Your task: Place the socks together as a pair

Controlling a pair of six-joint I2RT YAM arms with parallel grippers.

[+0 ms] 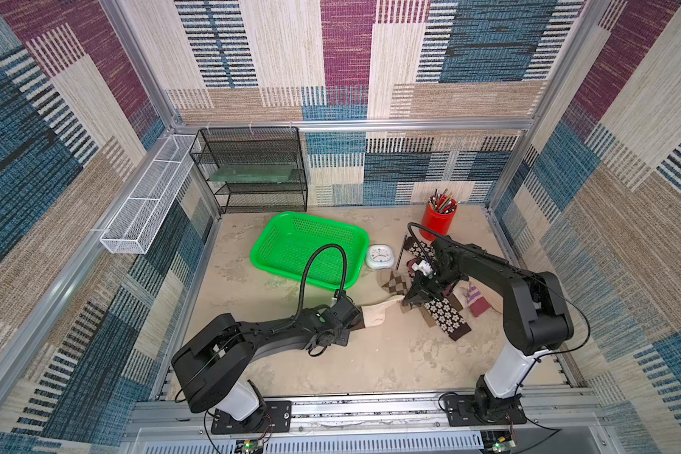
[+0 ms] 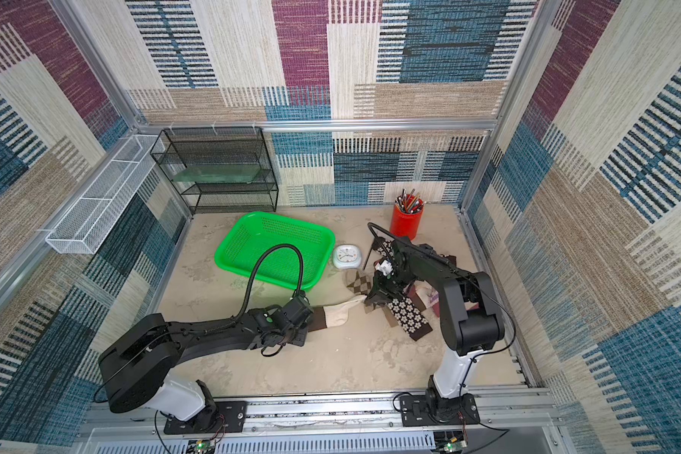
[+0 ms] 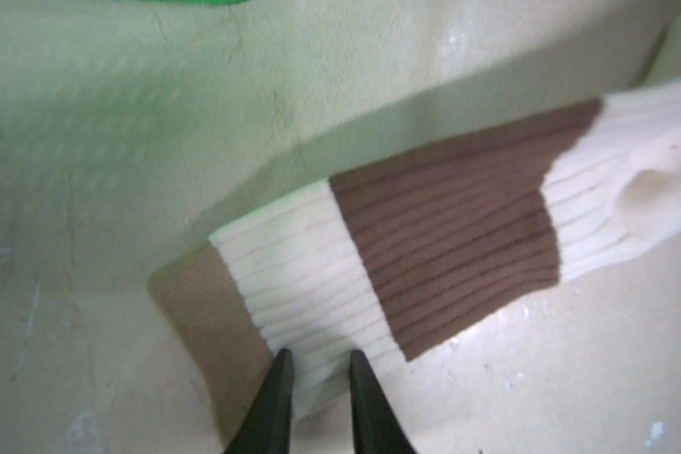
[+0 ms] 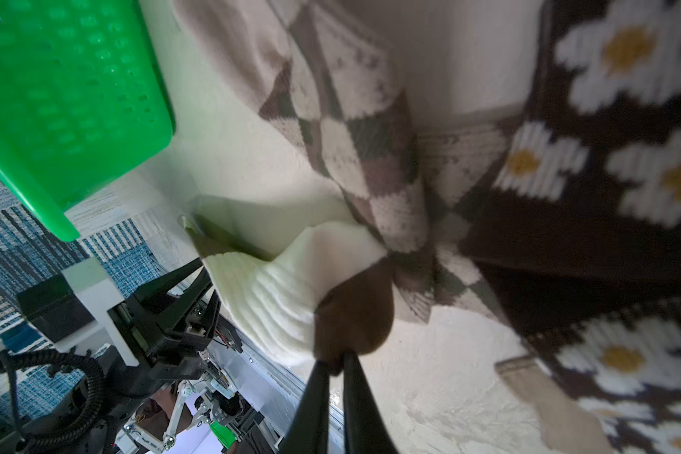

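A white sock with brown blocks (image 3: 469, 234) lies stretched below the green basket. My left gripper is over its cuff end, fingertips parted on the white ribbing. My right gripper is at the sock's brown toe (image 4: 352, 310); whether its fingers are open or closed on it is unclear. Beside it lie a checkered sock (image 4: 363, 151) and brown socks with white daisies (image 4: 620, 189). A pink and purple sock (image 1: 476, 299) lies partly hidden under the right arm.
The green basket (image 1: 280, 257) sits behind, with a small white clock (image 1: 380, 255) and a red pen cup (image 1: 436, 219) to its right. A black wire rack (image 1: 227, 200) stands at the back left. The front middle of the table is clear.
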